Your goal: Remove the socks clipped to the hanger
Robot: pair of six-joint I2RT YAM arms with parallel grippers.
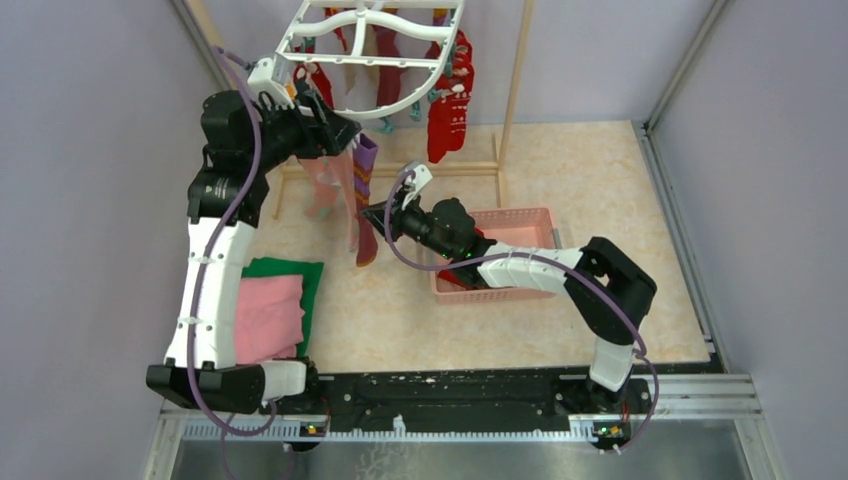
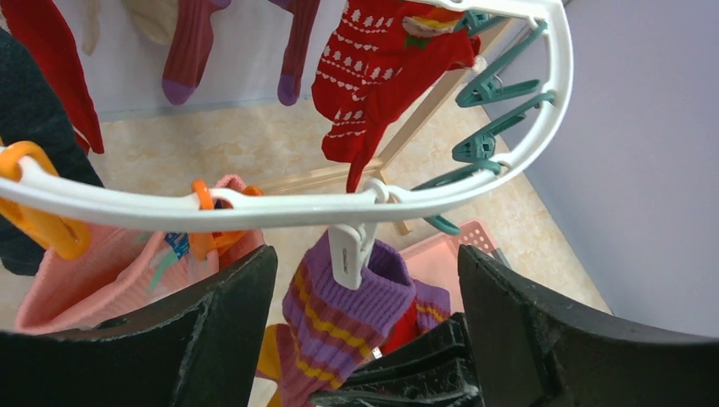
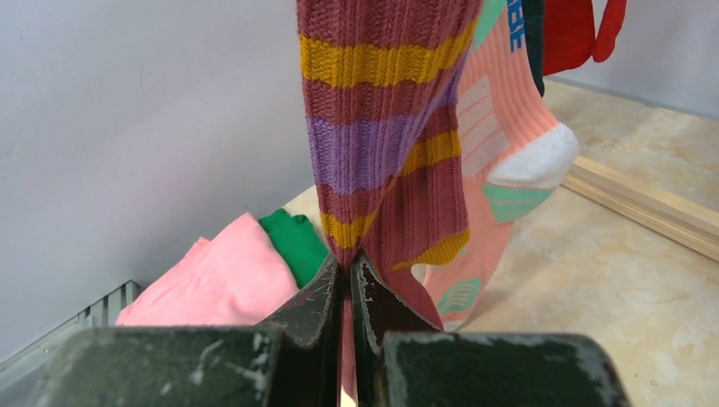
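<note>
The white hanger (image 1: 402, 62) holds socks on clips. A purple striped sock (image 2: 339, 314) hangs at the front rim below a white clip (image 2: 346, 254). My left gripper is open around that clip and sock top, in the left wrist view. Lower down, my right gripper is shut with the striped sock (image 3: 381, 144) pinched at its fingertips. Pink socks (image 3: 517, 153) hang behind it. A red patterned sock (image 1: 450, 100) hangs at the right of the hanger.
A pink basket (image 1: 490, 300) with red cloth stands right, under my right arm. Pink and green cloths (image 1: 268, 318) lie at the front left. The wooden stand (image 1: 515, 60) rises behind. The table is clear at the far right.
</note>
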